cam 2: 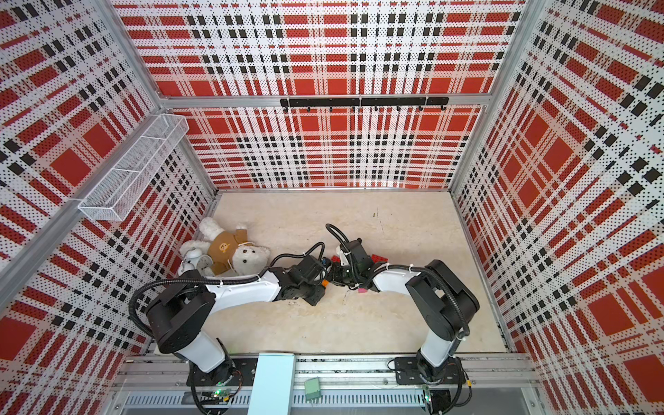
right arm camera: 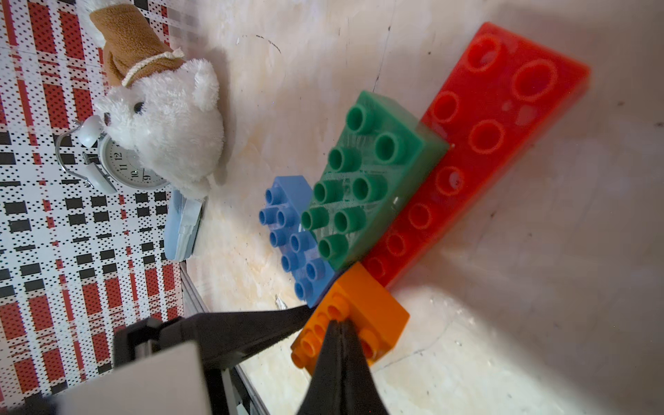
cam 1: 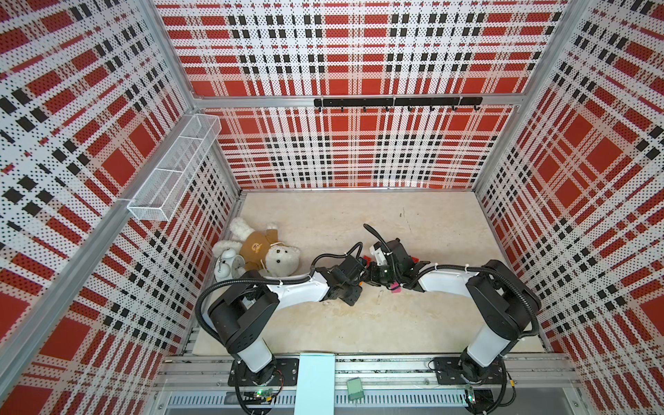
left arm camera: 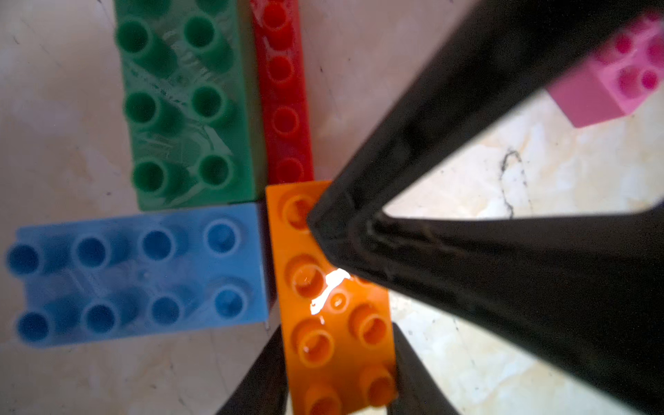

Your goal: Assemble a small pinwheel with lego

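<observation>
An orange brick (left arm camera: pixel 332 318) lies against the ends of a green brick (left arm camera: pixel 186 138), a blue brick (left arm camera: pixel 131 276) and a long red brick (right arm camera: pixel 498 124). My left gripper has its fingers apart on either side of the orange brick's lower part; whether they touch it is unclear. My right gripper is shut, its tips over the orange brick's studs, with nothing seen between them. In the left wrist view it crosses above that brick. A pink brick (left arm camera: pixel 595 90) lies to the right.
A white teddy (cam 1: pixel 280 259) and an alarm clock (right arm camera: pixel 131 166) crowd the left side of the table (cam 1: pixel 359 214). The back and front of the table are mostly clear. A wire basket (cam 1: pixel 173 169) hangs on the left wall.
</observation>
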